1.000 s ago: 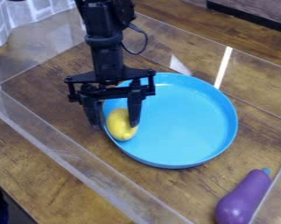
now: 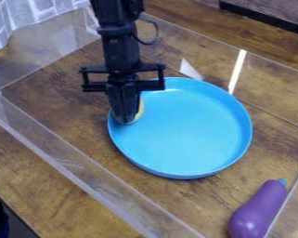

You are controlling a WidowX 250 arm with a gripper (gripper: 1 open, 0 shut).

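Note:
The black gripper [image 2: 123, 102] hangs over the left rim of a round blue plate [image 2: 195, 130], its fingers low at the edge. A yellow object [image 2: 135, 113] on the plate's left side is mostly hidden behind them. Whether anything is between the fingers cannot be seen clearly. A purple eggplant [image 2: 258, 210] lies on the wooden table apart from the plate, at the lower right.
Clear plastic walls cross the table at the left and right. The wooden table [image 2: 45, 102] is bare to the left of the plate and behind it.
The gripper has moved slightly back and its fingers have drawn in over the yellow object, which is now more hidden than a second ago.

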